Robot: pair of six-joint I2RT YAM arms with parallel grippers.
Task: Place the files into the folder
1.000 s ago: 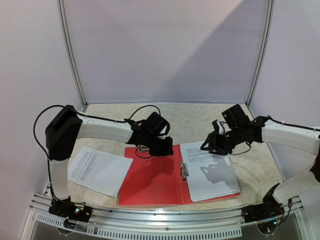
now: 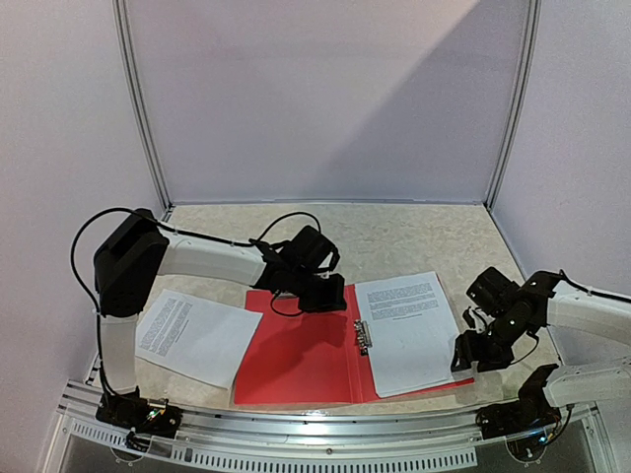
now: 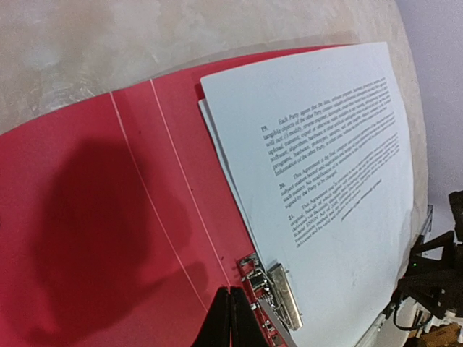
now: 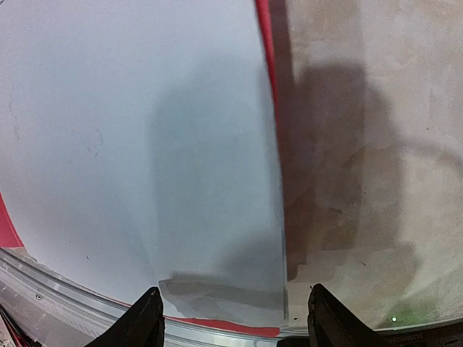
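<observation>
The red folder (image 2: 296, 365) lies open, a metal clip (image 3: 282, 289) at its spine. A stack of printed papers (image 2: 404, 335) rests on its right half. Another sheet (image 2: 192, 335) lies on the table left of the folder. My left gripper is shut, hovering over the folder's left half near the spine, nothing visible between its fingers. My right gripper stands part open above the stack's near right corner, its fingers either side of that corner in the right wrist view; whether it touches the paper I cannot tell.
The back of the table (image 2: 394, 236) is bare. A metal rail (image 2: 325, 424) runs along the front edge, close below the folder. Walls enclose the sides and back.
My right arm has swung toward the front, from the stack's far part down to its near right corner. The left gripper has shifted very slightly right.
</observation>
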